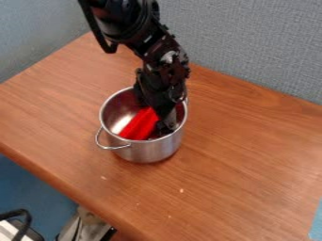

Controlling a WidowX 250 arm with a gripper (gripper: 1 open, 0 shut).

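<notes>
A stainless steel pot (151, 147) with looped side handles stands on the wooden table, with a red object (138, 124) lying inside it. The black robot gripper (164, 108) reaches down into the pot at its back right, beside the red object. Its fingertips are dark and partly hidden by the pot and the arm, so I cannot tell what, if anything, is between them.
The table (247, 169) is clear to the right and at the back left. Its front left edge drops to a blue floor, with some equipment and cables (15, 226) at the lower left. A grey padded wall stands behind.
</notes>
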